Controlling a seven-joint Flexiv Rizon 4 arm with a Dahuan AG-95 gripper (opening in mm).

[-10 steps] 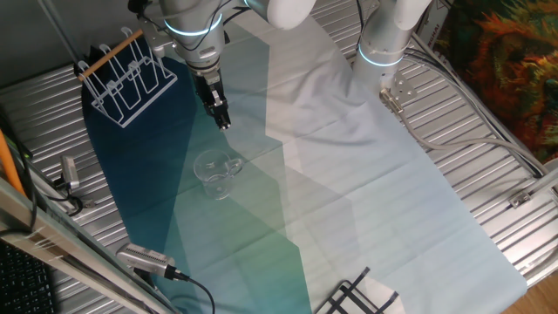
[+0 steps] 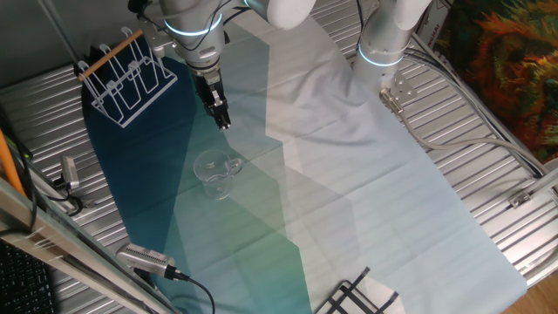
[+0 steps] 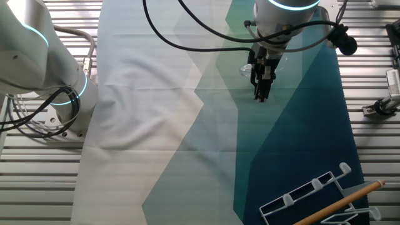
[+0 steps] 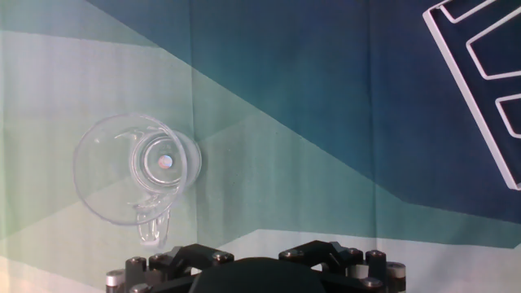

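Observation:
A clear glass mug (image 2: 214, 174) stands on the teal part of the cloth, with its handle pointing right in exterior view 1. From the wrist, the mug (image 4: 98, 195) shows left of centre, its rim toward the camera and its handle toward the bottom edge. Exterior view 2 has the mug (image 3: 245, 70) partly hidden behind the gripper. My gripper (image 2: 223, 125) hangs above the cloth, apart from the mug, on the white wire rack's side of it. At the bottom of the wrist view the gripper is open, with nothing visible between its fingers.
The white wire rack with a wooden bar (image 2: 111, 54) stands at the cloth's far left corner. A dark wire rack (image 2: 357, 296) lies at the front edge. My own arm's base (image 2: 381, 57) rises at the back right. Much of the cloth is bare.

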